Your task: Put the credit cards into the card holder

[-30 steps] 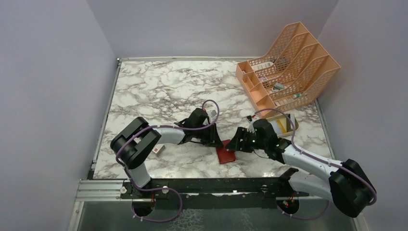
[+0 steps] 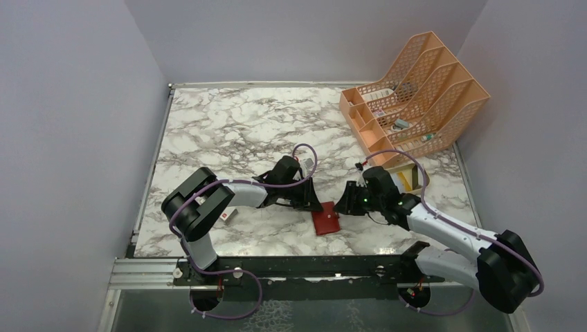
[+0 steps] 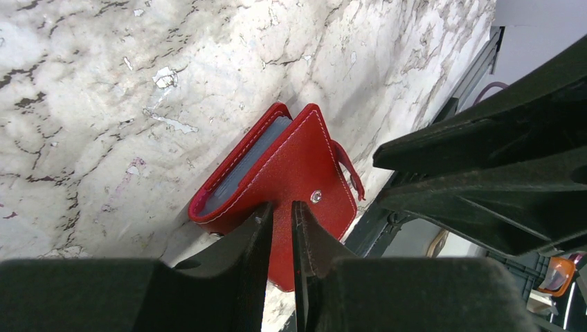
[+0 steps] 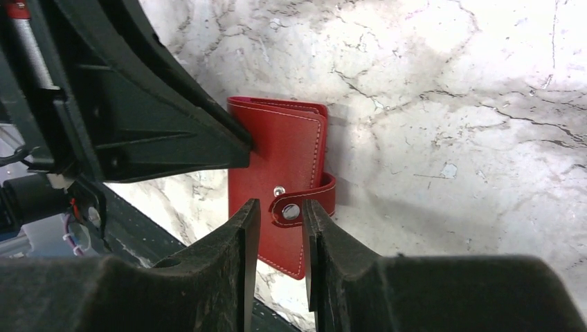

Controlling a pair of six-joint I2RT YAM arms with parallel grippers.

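Note:
A red card holder (image 2: 325,220) rests on the marble table between my two grippers. Its clear inner sleeves (image 3: 250,164) show along the parted top edge in the left wrist view. My left gripper is shut on the holder's red cover near that edge. The holder's snap strap (image 4: 304,205) is folded toward the front, its snap a little off the stud (image 4: 279,190). Close by, my right gripper stands part open, a gap between its fingers; nothing is clearly held. Whether cards sit inside the holder I cannot tell.
An open tray (image 2: 423,187) with yellow and white contents stands behind the right arm. The orange rack (image 2: 377,135) takes up the back right. A small white box (image 2: 228,214) lies by the left arm. The back left table is clear.
My right gripper has drawn back slightly to the right from the holder, uncovering more of it. The left gripper and the holder have barely moved.

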